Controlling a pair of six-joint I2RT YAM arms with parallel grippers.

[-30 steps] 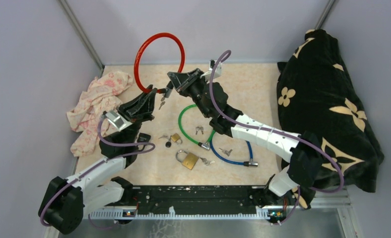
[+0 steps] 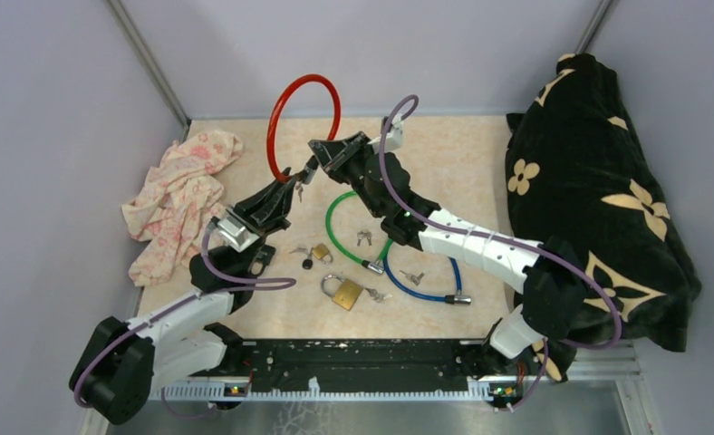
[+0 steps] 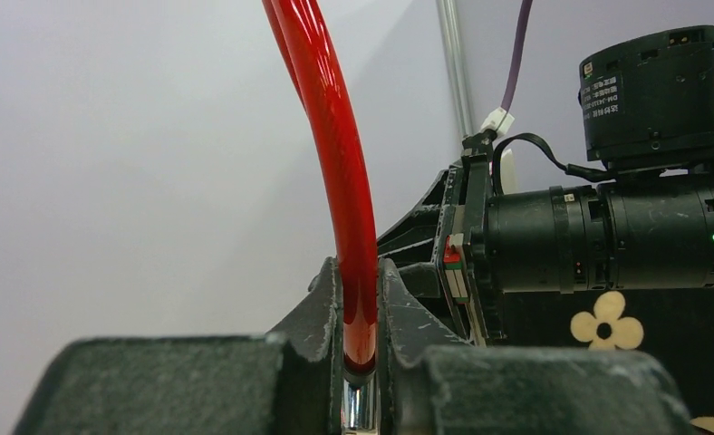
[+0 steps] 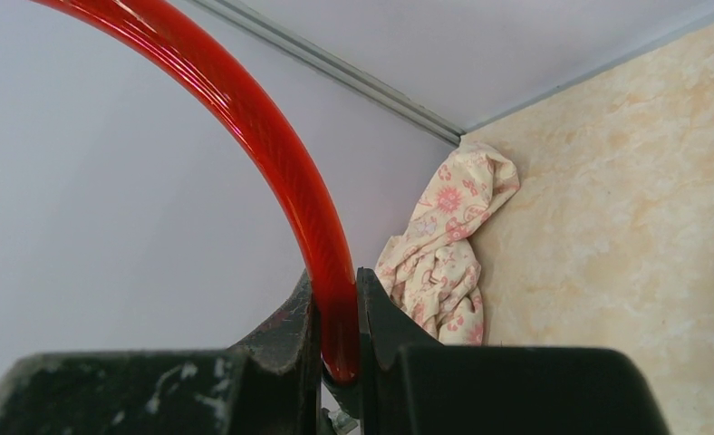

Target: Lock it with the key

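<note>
A red cable lock (image 2: 309, 80) is held up between both arms, its cable bent into a loop. My left gripper is shut on one end of the red cable, with a shiny metal tip below its fingers. On the other end, close to the dark collar, my right gripper is shut. In the top view the left gripper (image 2: 287, 181) lies just left of and below the right gripper (image 2: 315, 152). The silver lock body (image 2: 308, 170) shows between them, and a small key (image 2: 300, 191) hangs there. Whether the metal tip is inside the body cannot be told.
On the table lie a green cable lock (image 2: 332, 228), a blue cable lock (image 2: 406, 290), a large brass padlock (image 2: 347, 294), a small padlock (image 2: 321, 252) and loose keys (image 2: 364, 237). A floral cloth (image 2: 181, 195) is at left; black fabric (image 2: 598, 208) fills the right.
My left gripper has moved right, carrying its cable end closer to the right gripper. The red loop has narrowed and its top sits lower. The right arm has barely shifted.
</note>
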